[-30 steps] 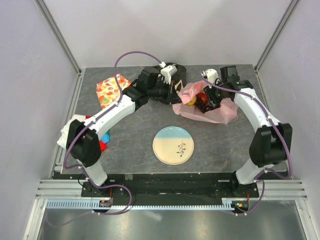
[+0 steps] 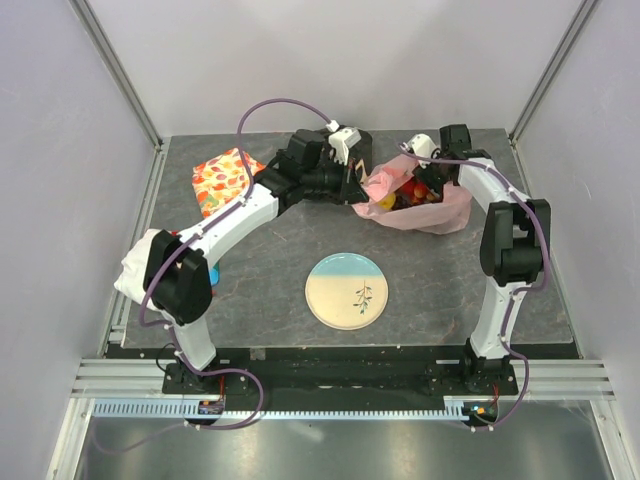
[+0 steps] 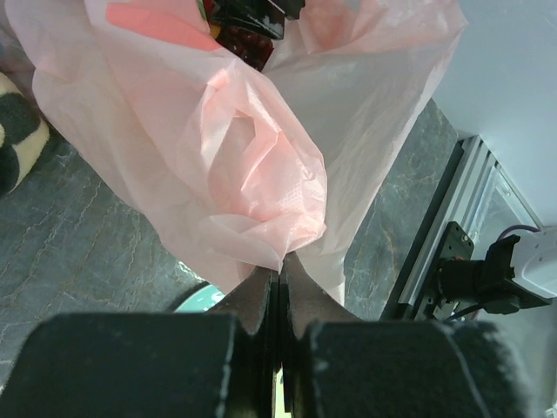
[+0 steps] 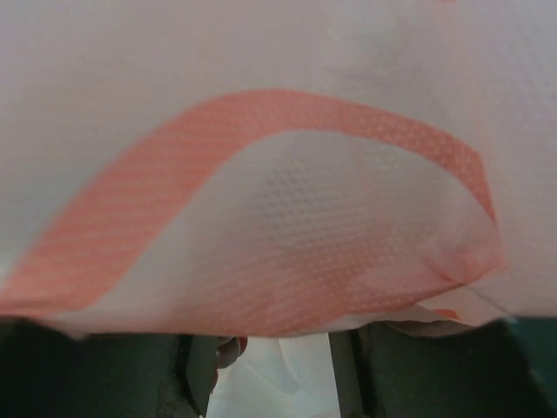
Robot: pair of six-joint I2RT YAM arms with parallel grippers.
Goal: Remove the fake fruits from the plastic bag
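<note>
A pink plastic bag point(image 2: 440, 210) lies at the back right, with yellow, red and dark fake fruits point(image 2: 388, 199) inside. My left gripper is shut at the bag's left end, on a gathered fold of pink plastic point(image 3: 252, 183). My right gripper is down inside the bag's opening, fingers apart, with pink film across the view and a little red fruit point(image 4: 228, 353) glimpsed beyond; whether anything lies between its fingers is unclear.
A blue-and-cream plate point(image 2: 345, 300) lies at front centre. An orange patterned cloth point(image 2: 215, 180) and a white cloth point(image 2: 135, 265) are on the left. A black-and-cream object lies at the back middle. The table round the plate is clear.
My right arm has swung inward and further back over the bag, its gripper dipping among the fruits. The left arm has shifted slightly, still at the bag's edge.
</note>
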